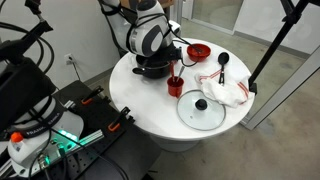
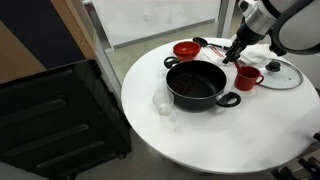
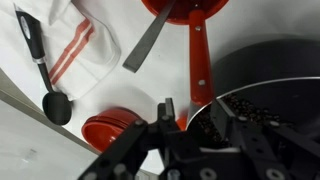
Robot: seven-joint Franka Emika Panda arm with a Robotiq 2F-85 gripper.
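Note:
A red mug (image 2: 248, 78) stands beside the black pot (image 2: 196, 82), which has dark contents in its bottom. Out of the mug (image 3: 180, 10) lean a red-handled utensil (image 3: 199, 60) and a flat grey one (image 3: 148, 40). My gripper is partly open, its fingertips near the end of the red handle. Whether they touch it, I cannot tell. In the second exterior view the gripper (image 2: 229, 58) hangs above the table, between pot and mug.
A red bowl (image 1: 199, 51) sits at the back. A black ladle (image 1: 223, 66) rests by a striped white towel (image 1: 225, 88). The glass lid (image 1: 201, 110) lies near the mug, and a clear cup (image 2: 164, 100) stands beside the pot. The front of the table is clear.

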